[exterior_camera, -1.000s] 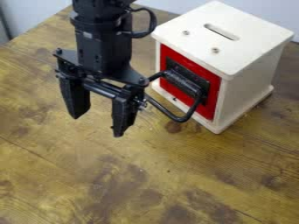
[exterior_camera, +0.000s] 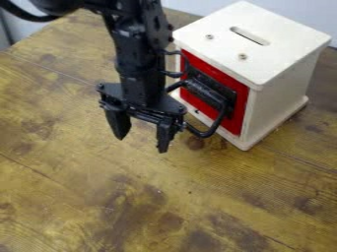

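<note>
My black gripper hangs low over the wooden table, left of a white wooden box, with its two fingers apart and nothing between them. The box has a red front panel with a dark ribbed part and a black loop handle that sticks out from it toward the lower left. The gripper's body stands just beside this handle and partly hides its left end.
The wooden table is bare in front and to the left of the gripper. A pale wall edge runs behind the table at the top.
The gripper has moved down and right since about a second ago, closer to the box's front. Its fingers remain apart. The box looks unmoved.
</note>
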